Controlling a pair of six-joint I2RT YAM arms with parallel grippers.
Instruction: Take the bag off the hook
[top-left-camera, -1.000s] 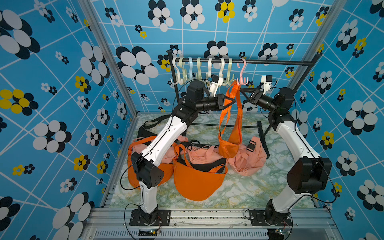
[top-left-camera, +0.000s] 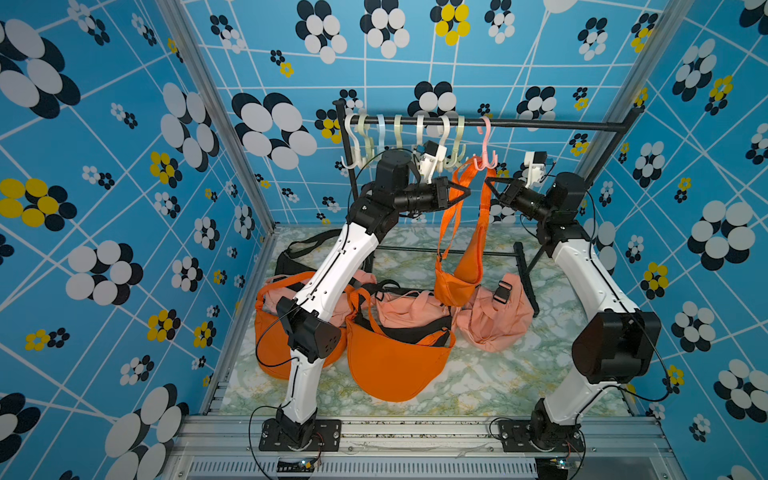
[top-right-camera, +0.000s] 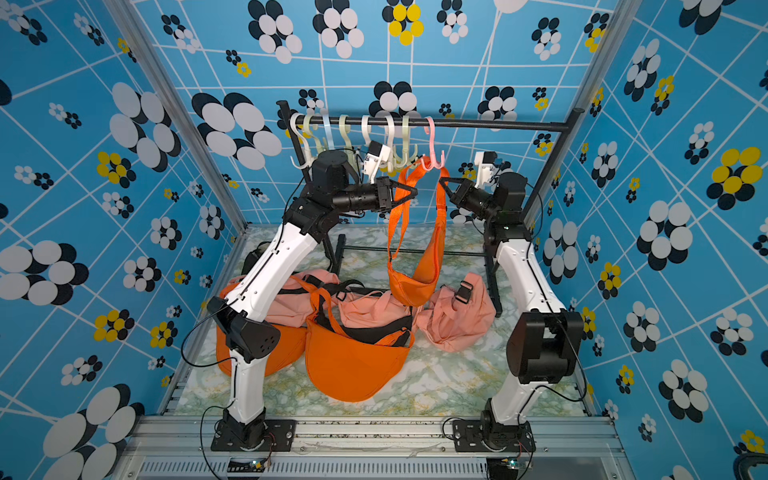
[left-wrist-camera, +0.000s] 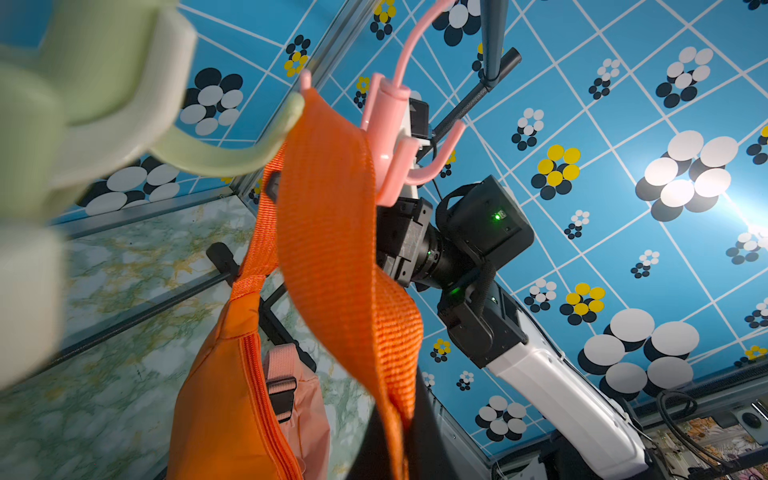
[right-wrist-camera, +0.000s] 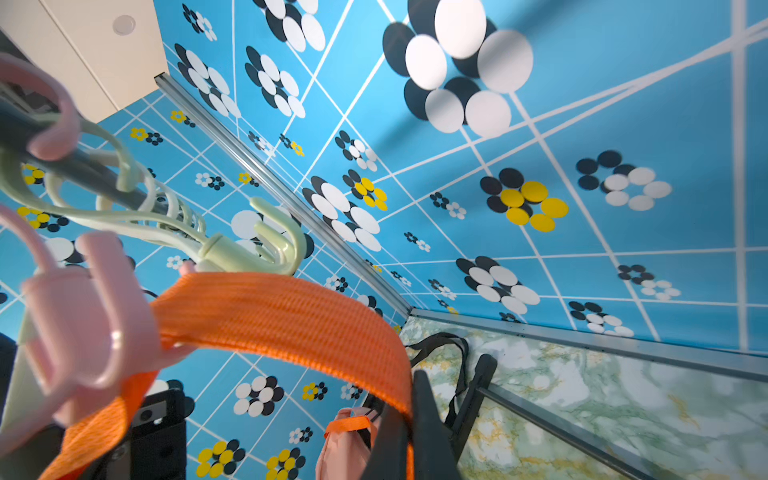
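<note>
An orange bag (top-left-camera: 461, 284) hangs by its strap (left-wrist-camera: 328, 224) at the pink hook (top-left-camera: 485, 156) on the rail; its upper strap still loops over the hook's prongs. My left gripper (top-left-camera: 462, 193) is shut on the strap's left part, which runs between its fingers at the bottom of the left wrist view. My right gripper (top-left-camera: 491, 182) is shut on the strap's right part, seen stretched from the pink hook to the fingers in the right wrist view.
Pale green and white hooks (top-left-camera: 397, 128) crowd the black rail (top-left-camera: 552, 124) to the left. More orange (top-left-camera: 397, 368) and pink bags (top-left-camera: 496, 320) cover the marble floor below. Walls enclose both arms.
Both grippers have moved slightly up, the right one also outward to the right. The bag has risen a little, its strap pulled rightward beside the hook.
</note>
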